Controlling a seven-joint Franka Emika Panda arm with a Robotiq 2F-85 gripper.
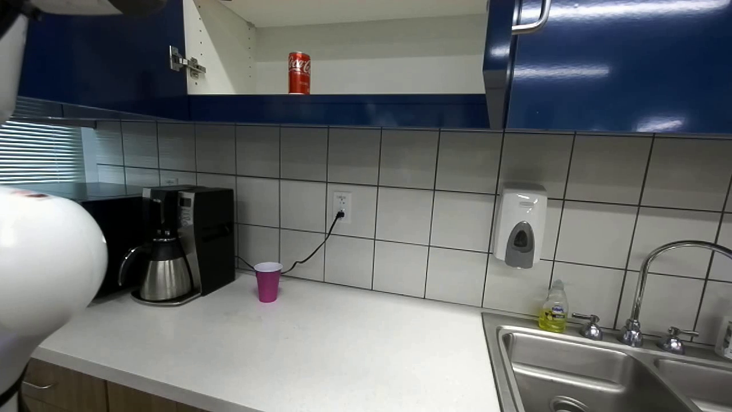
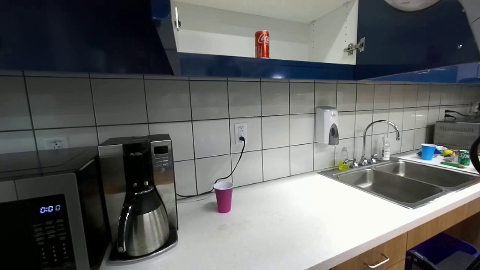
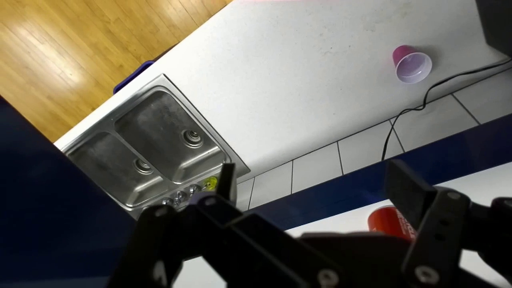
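A red Coca-Cola can [image 1: 299, 72] stands upright near the front of the open cabinet's shelf; exterior view 2 shows the same can [image 2: 261, 44]. On the counter below, a pink cup [image 1: 268, 282] stands upright close to the tiled wall. In the wrist view my gripper is open, its dark fingers wide apart, with nothing held. Part of the red can [image 3: 387, 221] shows beside the right finger, partly covered by the gripper. The pink cup [image 3: 405, 60] appears at the upper right there. Neither exterior view shows the gripper's fingers.
The blue cabinet's lower edge [image 1: 336, 110] runs below the can, with an open door [image 1: 103, 62] at the left. A coffee maker [image 2: 168, 180] stands left of the cup, and a sink [image 2: 391, 180] lies to the right. Mid-counter is clear.
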